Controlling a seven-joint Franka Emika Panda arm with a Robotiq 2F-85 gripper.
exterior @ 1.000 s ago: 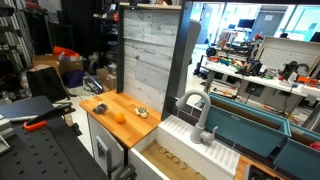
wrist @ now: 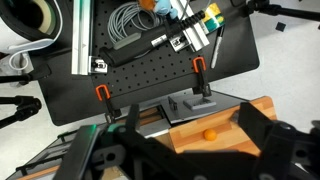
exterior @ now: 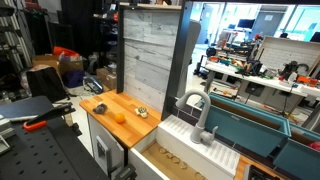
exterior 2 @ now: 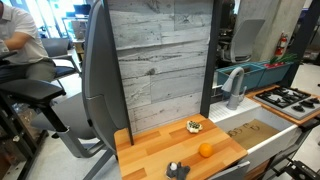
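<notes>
My gripper shows in the wrist view with its two black fingers wide apart and nothing between them. It stands over a black perforated table top (wrist: 150, 82). An orange (wrist: 210, 134) is on the wooden counter (exterior: 132, 126), away from the fingers. In exterior view 2 the same orange (exterior 2: 206, 150) lies near the counter's front edge. Farther back rests a small pale object (exterior 2: 193, 126), and a small dark grey soft toy (exterior 2: 177, 171) is at the near left.
Right of the counter are a white sink (exterior: 170, 165) and a grey faucet (exterior: 205, 115). A tall plank-pattern panel (exterior 2: 165, 85) rises behind the counter. On the black table lie a coiled grey cable (wrist: 130, 20) and a roll of tape (wrist: 30, 22). A stove top (exterior 2: 290, 100) is at right.
</notes>
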